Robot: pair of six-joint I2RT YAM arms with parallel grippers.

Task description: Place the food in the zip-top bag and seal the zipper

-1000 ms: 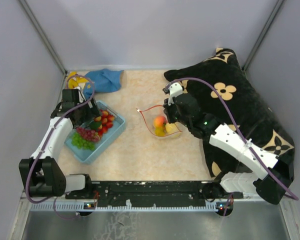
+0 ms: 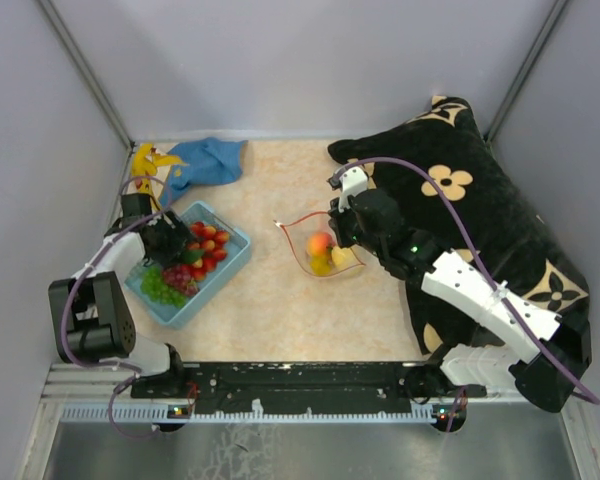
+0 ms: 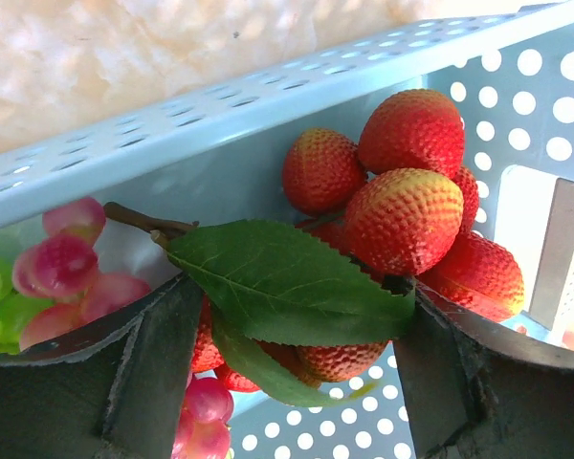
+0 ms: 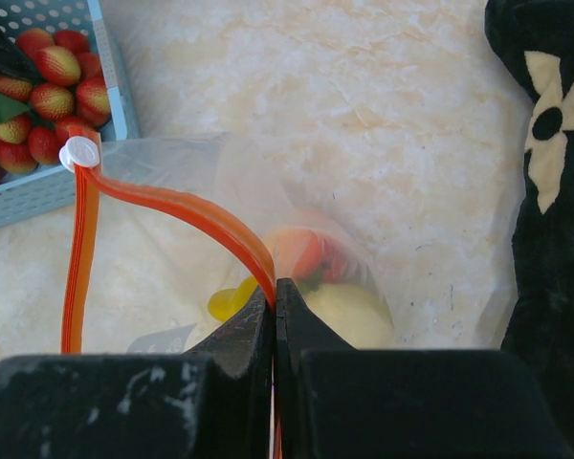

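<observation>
The light-blue basket [image 2: 238,262] at left holds green grapes [image 2: 162,290], red grapes [image 3: 67,258] and lychees [image 3: 402,215] with a green leaf [image 3: 277,277]. My left gripper is down in the basket, open, its fingers either side of leaf and lychees. The clear zip bag [image 4: 172,268] with orange zipper [image 4: 210,215] stands mid-table, holding a peach-coloured fruit [image 2: 319,243] and yellow items [image 4: 228,304]. My right gripper is shut at the bag's rim, the zipper edge running into its fingertips.
A blue cloth [image 2: 206,162] and a yellow item [image 2: 143,163] lie at the back left. A black cushion with flower pattern [image 2: 450,140] fills the right side. The table between basket and front edge is partly clear.
My left arm has come down and back toward the left, deeper into the basket over the lychees. The right arm and bag look nearly unchanged.
</observation>
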